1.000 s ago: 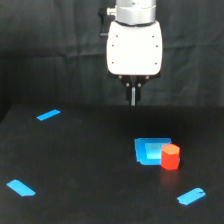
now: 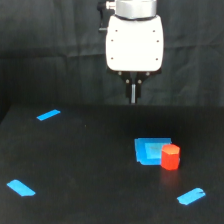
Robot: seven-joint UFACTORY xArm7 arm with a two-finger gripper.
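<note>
My gripper hangs from the white arm end at the top of the camera view. Its thin dark fingers point straight down and sit close together; whether they are open or shut is too small to make out. Nothing shows hanging from them. Below and to the right lies a blue square tray on the dark table. A red block is at the tray's right front corner and overlaps it in view; I cannot tell whether it rests in the tray or beside it.
Flat blue pieces lie apart on the table: one at the back left, one at the front left and one at the front right. Around the middle, the table is bare. Dark cloth hangs behind.
The arm and gripper sit very slightly higher than a second ago. The red block, the tray and the blue pieces have not visibly moved.
</note>
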